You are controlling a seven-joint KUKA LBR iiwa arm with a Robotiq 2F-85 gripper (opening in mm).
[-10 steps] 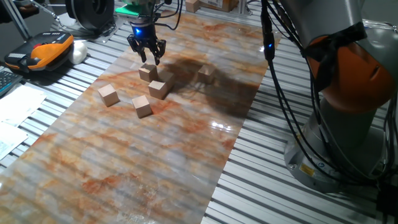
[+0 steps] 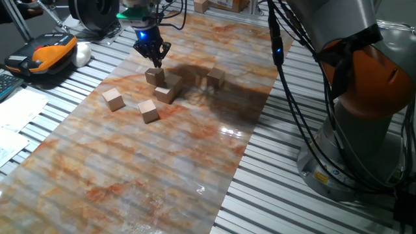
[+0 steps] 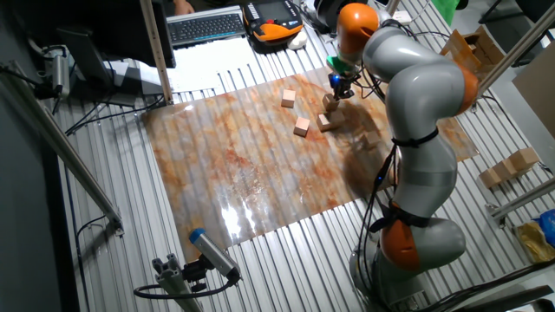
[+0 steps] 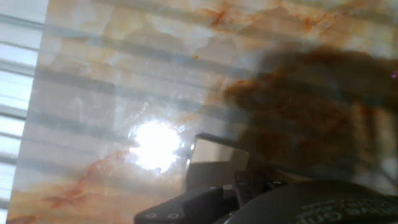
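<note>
Wooden blocks lie on the marbled sheet (image 2: 130,169). My gripper (image 2: 157,65) points down at the far part of the sheet, its fingertips close together and nothing visible between them. Directly below or just in front of the tips is one block (image 2: 155,77); whether they touch it cannot be told. Beside that block sits a bigger wooden piece (image 2: 166,92), perhaps two blocks together. Two separate blocks, a left one (image 2: 113,99) and a nearer one (image 2: 148,111), stand closer to the camera. Another block (image 2: 215,78) rests in the arm's shadow. In the wrist view a block (image 4: 214,152) shows beyond the dark fingers.
An orange-and-black teach pendant (image 3: 273,24) and a keyboard (image 3: 205,29) lie past the sheet's far edge. More wooden blocks (image 3: 510,168) are off the sheet at right. Most of the sheet's near half is bare.
The gripper's fingers have come together from a wide spread, and the gripper has shifted very slightly. The blocks look almost unmoved.
</note>
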